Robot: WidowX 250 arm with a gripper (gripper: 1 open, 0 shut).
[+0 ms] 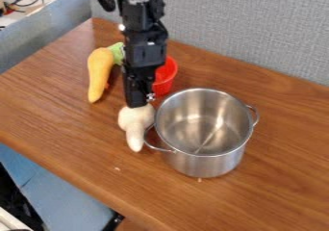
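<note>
My gripper (139,98) hangs low at the centre, its fingertips just above the top of a white toy (134,128) that lies on the wood table against the left side of a steel pot (203,130). The dark fingers look shut; whether they touch the toy is hard to tell. A yellow carrot-like toy (99,73) with a green top lies to the left. A red bowl (166,73) stands behind the gripper, partly hidden.
The wood table (276,177) is clear on the right and at the front. A grey wall (244,23) runs along the back; the table's left edge drops to clutter.
</note>
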